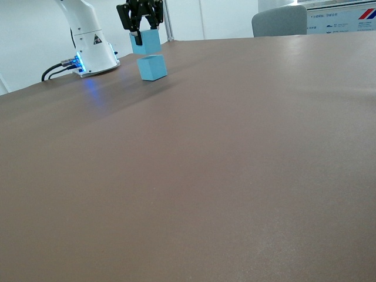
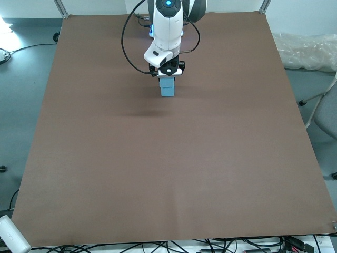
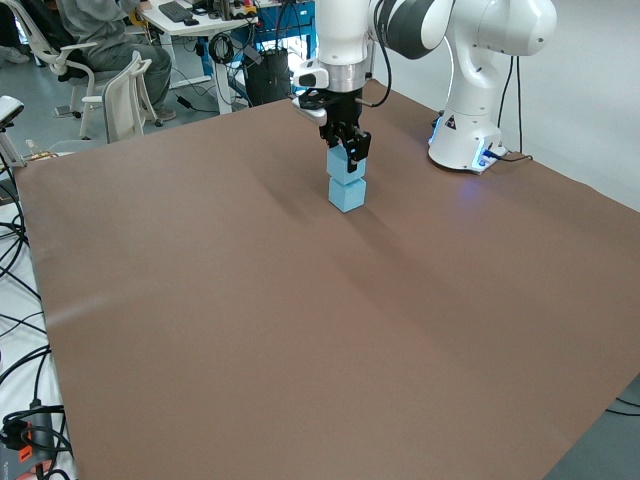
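Note:
In the top view a light blue cube [image 1: 145, 42] is held in my black gripper [image 1: 141, 20], shut on it, just above a second light blue cube [image 1: 152, 67] that rests on the brown table [image 1: 200, 176]. The two cubes line up nearly one over the other, with a small gap showing in that view. In the right view my gripper [image 3: 340, 158] holds the upper cube [image 3: 338, 168] over the lower one [image 3: 347, 195]. From the left view the gripper [image 2: 167, 75] does not hide where the cubes meet.
The rest of the brown tabletop is bare. The arm's base [image 3: 462, 145] stands at the back edge with cables around it. Chairs stand beyond the table's sides, and cables [image 2: 237, 245] run along the near edge.

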